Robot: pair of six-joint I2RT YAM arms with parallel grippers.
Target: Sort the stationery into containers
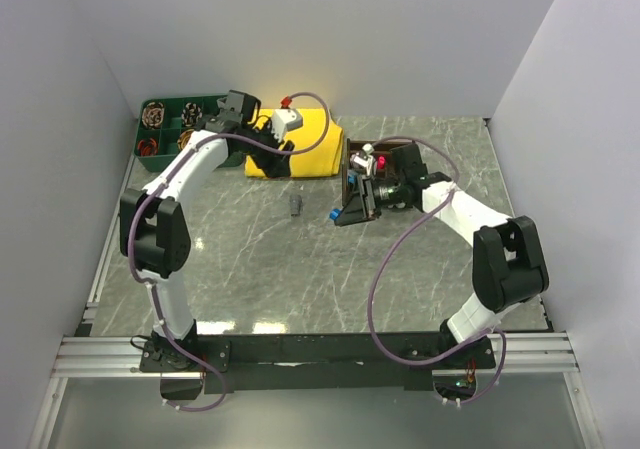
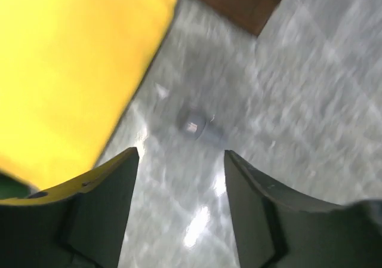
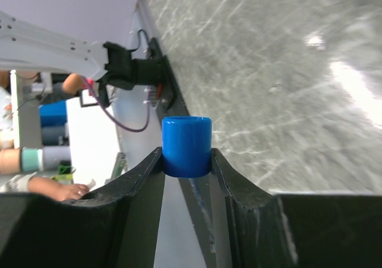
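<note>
In the right wrist view a bright blue cylindrical piece [image 3: 187,148] stands between the fingertips of my right gripper, which is shut on it. From above, this blue piece [image 1: 335,214] sits in front of the brown compartment box [image 1: 346,154]. My left gripper has its fingers apart with nothing between them. Beyond its fingertips, a small grey item [image 2: 194,123] lies on the table, blurred; from above the same grey item [image 1: 295,205] lies between the two arms. At the back left is the green compartment container [image 1: 160,164], partly covered by the left arm.
A yellow mat [image 1: 318,159] lies at the back middle, under the left gripper. Several dark coils, and reddish and tan ones, sit in the green container. Small red and blue items show in the brown box. The front half of the marble table is clear.
</note>
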